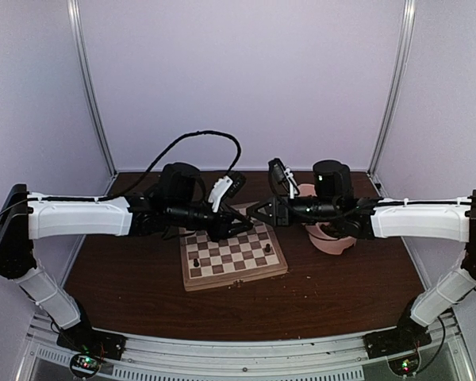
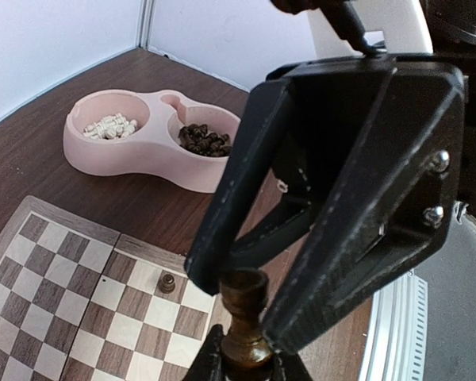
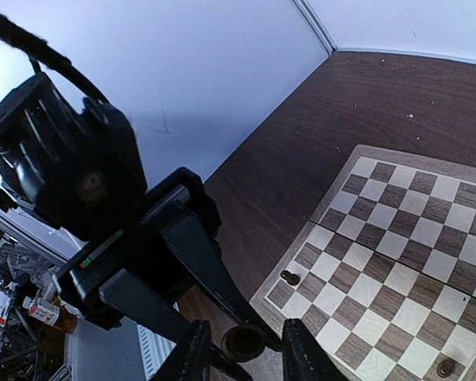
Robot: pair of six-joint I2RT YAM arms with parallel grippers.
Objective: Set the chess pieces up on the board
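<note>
A dark chess piece is held above the board with my left gripper shut on it. Around the same piece, seen end-on, my right gripper stands part open; gaps show between the piece and its fingers. In the top view, the left gripper and right gripper meet over the chessboard, and the piece between them is hard to make out. Two dark pieces stand on the board: one near its left front corner, the other near the right edge.
A pink two-bowl container sits right of the board, with white pieces in one bowl and dark pieces in the other. In the top view the right arm partly covers it. The table's front is clear.
</note>
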